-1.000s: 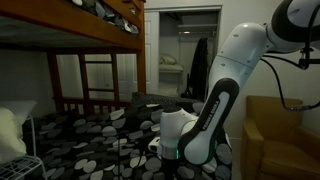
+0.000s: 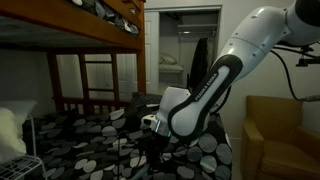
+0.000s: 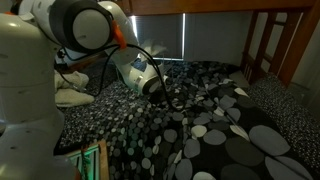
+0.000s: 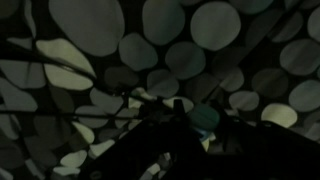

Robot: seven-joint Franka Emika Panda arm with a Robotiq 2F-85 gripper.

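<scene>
A small, dim bluish-green thing (image 4: 205,117) shows at the fingers of my gripper in the wrist view. The gripper is shut on it; the fingers are dark and its full shape cannot be made out. Exterior view 1 has the gripper (image 2: 152,148) low in front of the dark bedding, under the white wrist. In exterior view 2 the gripper (image 3: 176,106) is a dark shape against the same dotted cover, and what it holds cannot be told from there.
A dark cover (image 3: 230,150) with grey and white dots spreads widely below the arm. The wooden bunk bed (image 2: 75,25) overhangs at the left. A brown armchair (image 2: 280,138) stands at the right, a white wire rack (image 2: 20,165) at the left edge.
The arm has risen in exterior view 1, its wrist now higher than about a second ago and tilted more to the left.
</scene>
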